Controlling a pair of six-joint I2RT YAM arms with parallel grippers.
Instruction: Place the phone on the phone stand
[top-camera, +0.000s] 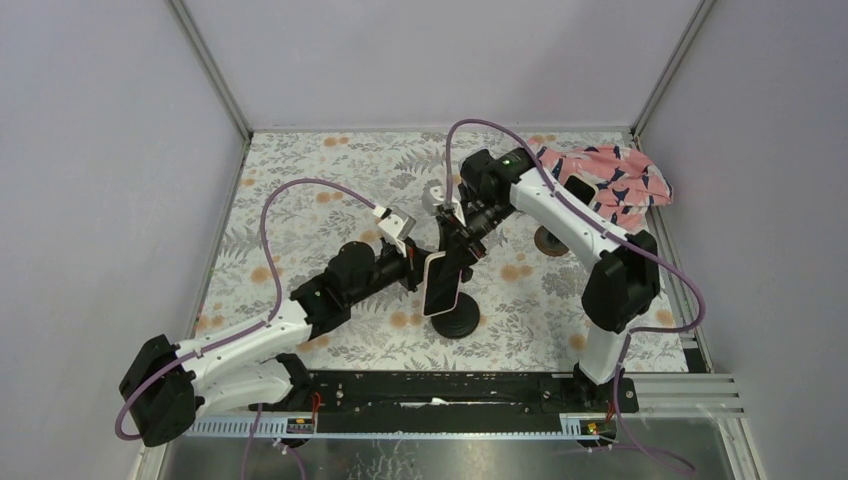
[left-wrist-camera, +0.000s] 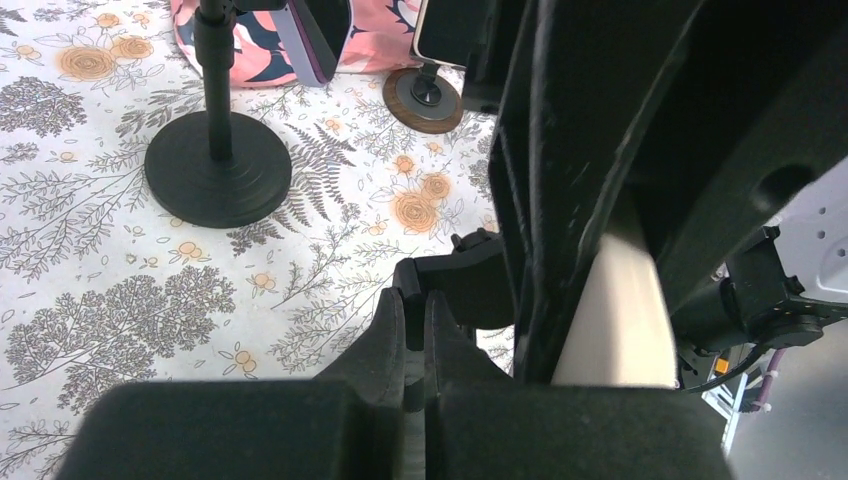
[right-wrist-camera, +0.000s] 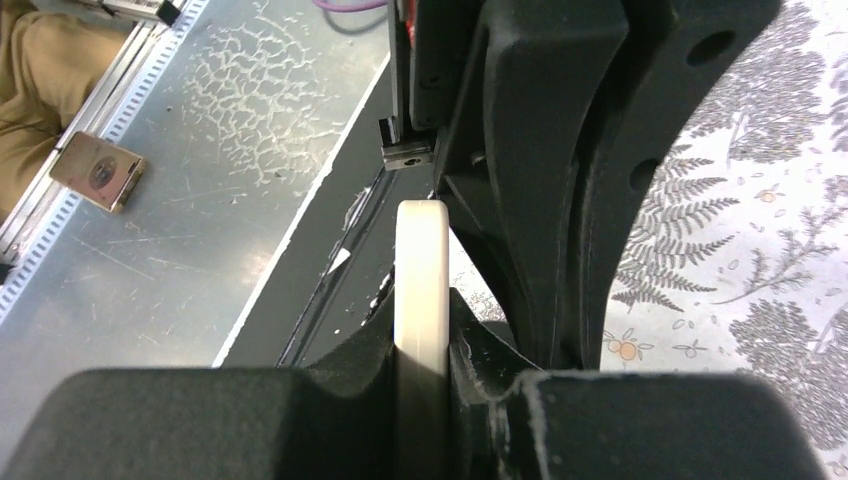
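Note:
In the top view a dark phone with a light rim (top-camera: 441, 285) is upright over a black round stand (top-camera: 457, 325) at the front middle. My right gripper (top-camera: 462, 250) is shut on the phone, whose cream edge (right-wrist-camera: 421, 260) shows between its fingertips in the right wrist view. My left gripper (top-camera: 418, 262) is beside the phone's left side, shut on a black piece of the stand (left-wrist-camera: 455, 285), seen in the left wrist view. How the phone rests on the stand is largely hidden.
Another black stand (left-wrist-camera: 220, 175) stands farther back. At the right are a smaller stand with a phone (top-camera: 582, 188) and a pink patterned cloth (top-camera: 630, 170). The table's left side is clear.

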